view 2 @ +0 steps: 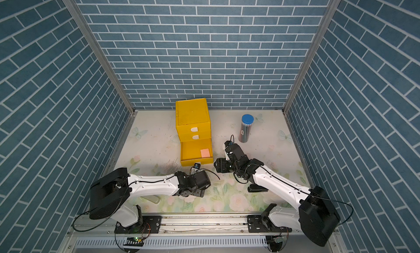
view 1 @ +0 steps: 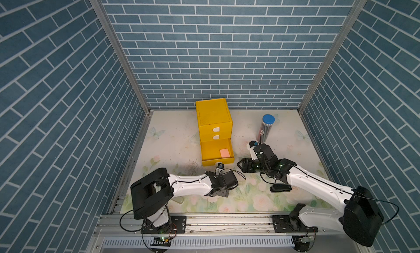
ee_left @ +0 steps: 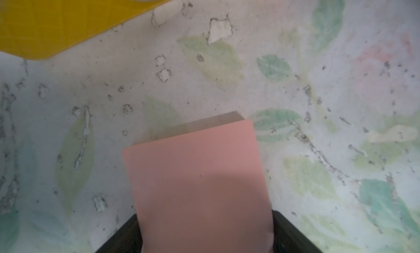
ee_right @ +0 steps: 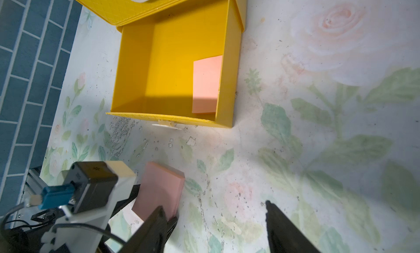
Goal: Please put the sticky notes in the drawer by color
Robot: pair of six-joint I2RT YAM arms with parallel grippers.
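The yellow drawer cabinet (view 1: 213, 113) has its bottom drawer (ee_right: 166, 60) pulled out, with a pink sticky-note pad (ee_right: 205, 84) inside at the right. A second pink pad lies on the table in front of the drawer, between the open fingers of my left gripper, also seen from the side in the right wrist view. My right gripper hangs empty to the right of the drawer's front, its fingers apart.
A steel canister with blue lid (view 1: 268, 120) stands at the back right. A black object (view 1: 280, 188) lies below the right arm. The table is clear left of the cabinet.
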